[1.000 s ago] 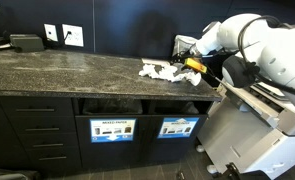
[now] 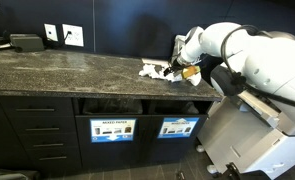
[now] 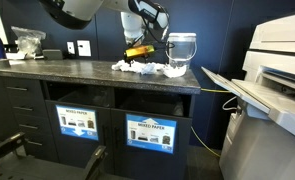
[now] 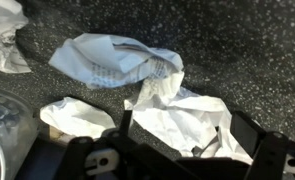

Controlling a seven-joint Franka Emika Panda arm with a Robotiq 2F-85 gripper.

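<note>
Several crumpled sheets of white paper lie on the dark speckled counter. In the wrist view a long crumpled piece (image 4: 177,118) is below my gripper, which stands open with its fingers to either side of that piece. Connected to it or touching it, a printed, bluish-white piece (image 4: 105,62) reaches up and left. A smaller white scrap (image 4: 77,117) lies to the left, and another crumpled piece (image 4: 1,36) sits at the upper left corner. In exterior view 2 the gripper is over the paper pile (image 3: 135,67); its fingertips are too small to make out there.
A clear container (image 3: 182,47) stands on the counter beside the pile. Below the counter (image 2: 67,78) are two open bins with mixed paper signs (image 2: 112,129). To the left, the counter is mostly clear. A white appliance (image 2: 237,137) is at the right.
In exterior view 1 the arm has come down and a little left, bringing the gripper closer to the papers. The papers show no clear movement.
</note>
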